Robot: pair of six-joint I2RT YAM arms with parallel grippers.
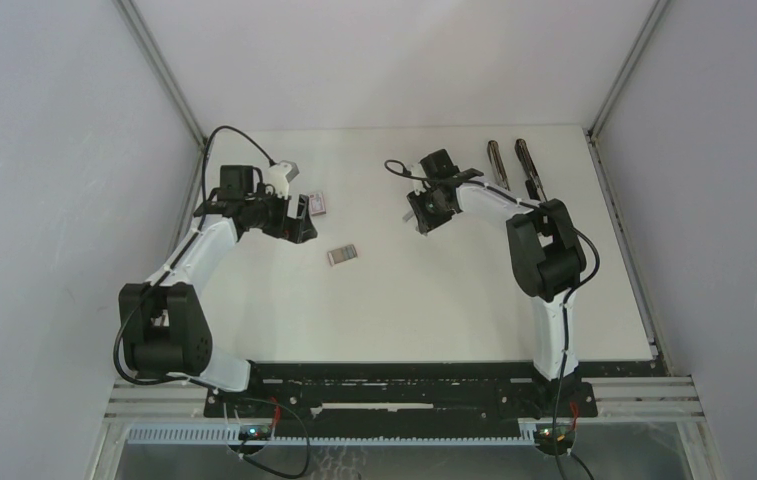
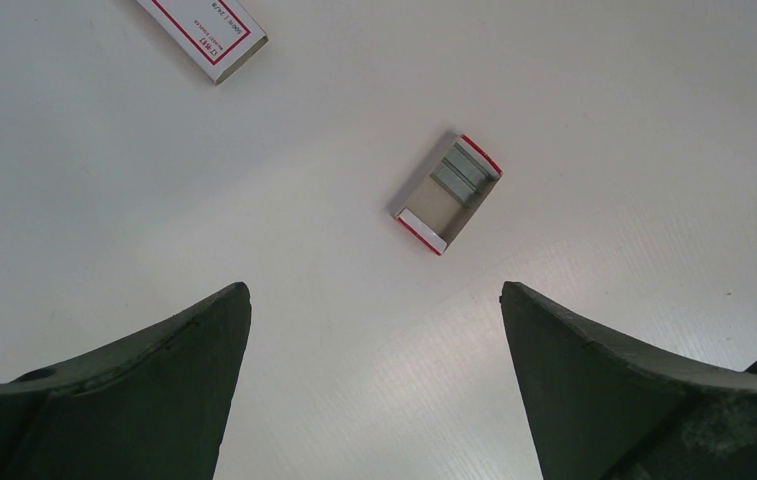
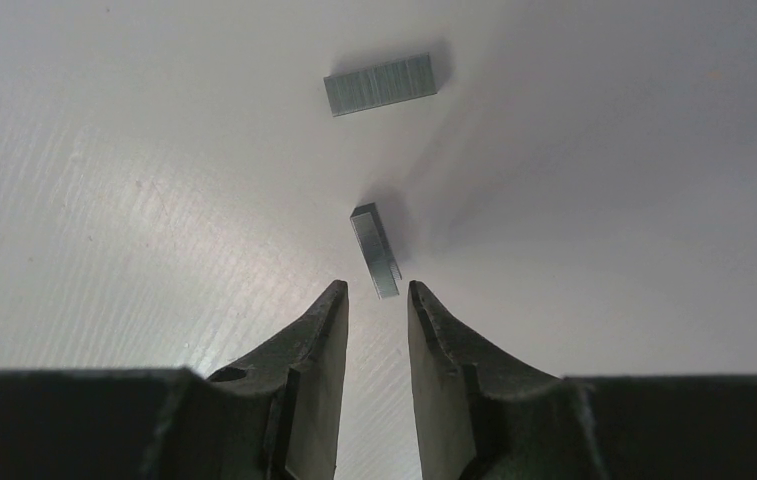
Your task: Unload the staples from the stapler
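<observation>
In the right wrist view a narrow grey staple strip (image 3: 375, 252) lies on the table, its near end in line with the gap of my right gripper. That gripper is part open, and nothing is held between its fingertips. A wider staple block (image 3: 381, 85) lies farther off. Two long staplers (image 1: 497, 163) rest at the back right of the table, beyond the right arm. My left gripper stands wide open and empty above bare table. Ahead of it is a small open box tray (image 2: 421, 230) with grey staple blocks (image 2: 461, 175) at one end.
A white box sleeve with a red border (image 2: 212, 30) lies beyond the left gripper, up and left of the tray in the left wrist view. The front of the white table (image 1: 394, 310) is clear.
</observation>
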